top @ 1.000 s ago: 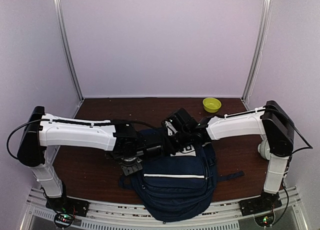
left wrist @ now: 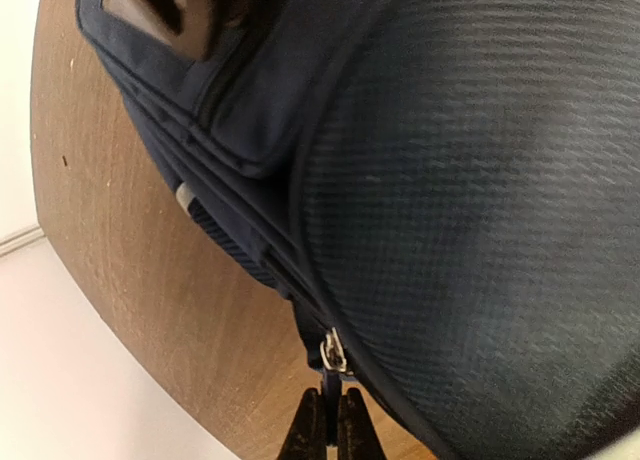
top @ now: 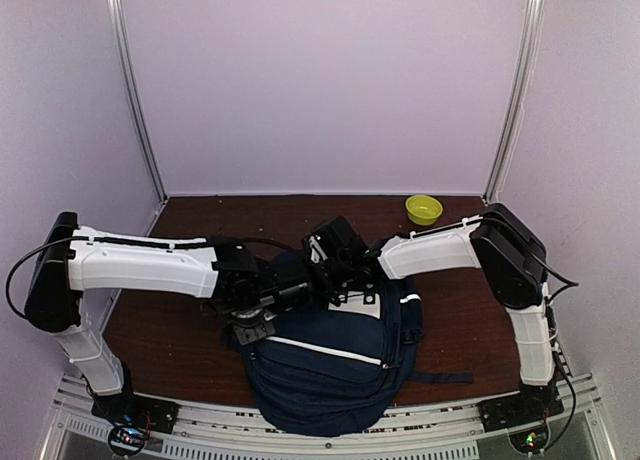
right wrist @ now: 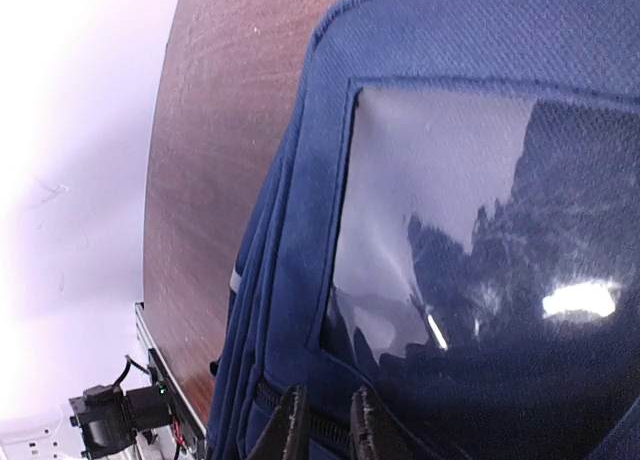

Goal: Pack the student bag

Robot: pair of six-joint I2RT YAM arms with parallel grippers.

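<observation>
A dark blue backpack (top: 315, 375) with a white stripe lies on the table, its upper part covered by both arms. In the left wrist view, my left gripper is shut on the dark tab of a metal zipper pull (left wrist: 333, 350) at the edge of the bag's mesh-lined flap (left wrist: 470, 200). The right wrist view has my right gripper part open over the bag's blue fabric, beside a zipper and below a clear window panel (right wrist: 430, 230). No object shows between those right fingers. From above, both sets of fingertips are hidden.
A yellow-green bowl (top: 424, 209) stands at the back right. The arms are close together over the bag. Bare brown table (top: 165, 350) shows on the left, and a loose strap (top: 440, 377) lies to the right.
The backpack has shifted left and turned slightly since about a second ago. My right arm has moved left, and a white object at the right edge is no longer visible.
</observation>
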